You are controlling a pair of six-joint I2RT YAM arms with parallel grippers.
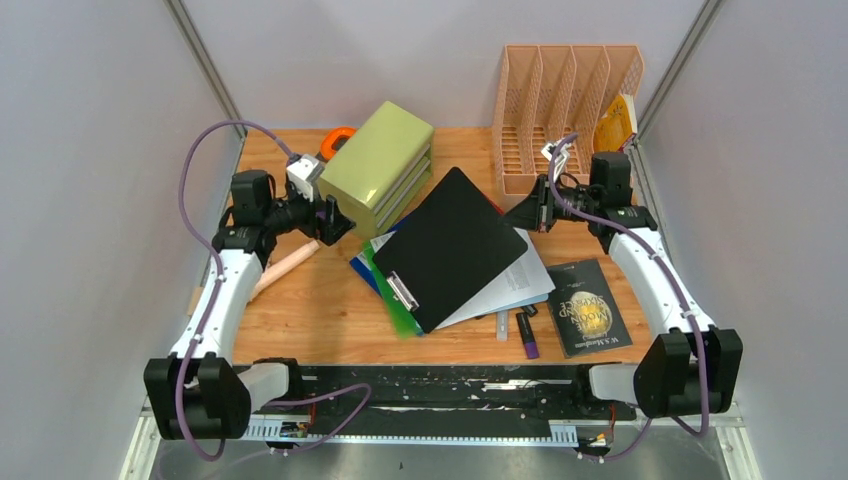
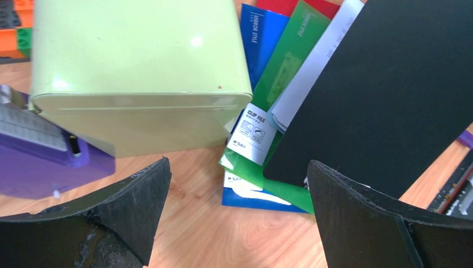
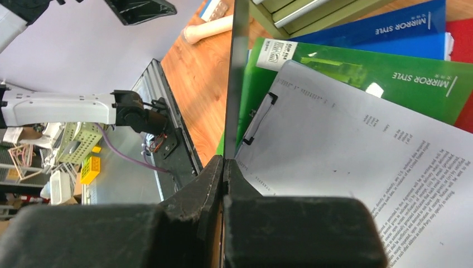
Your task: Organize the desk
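My right gripper (image 1: 520, 215) is shut on the edge of a black clipboard (image 1: 445, 245), which it holds over a pile of papers (image 1: 515, 280) and coloured files; in the right wrist view the board stands edge-on between the fingertips. My left gripper (image 1: 335, 222) is open with nothing between its fingers, above bare wood beside the green metal organizer (image 1: 375, 160) and a purple object (image 2: 56, 162). A dark book (image 1: 590, 310) lies at the front right.
A pink file rack (image 1: 530, 90) with a yellow item (image 1: 616, 130) stands at back right. An orange object (image 1: 335, 140), a wooden roller (image 1: 290, 262) and several markers (image 1: 527, 335) lie around. Bare table shows at front left.
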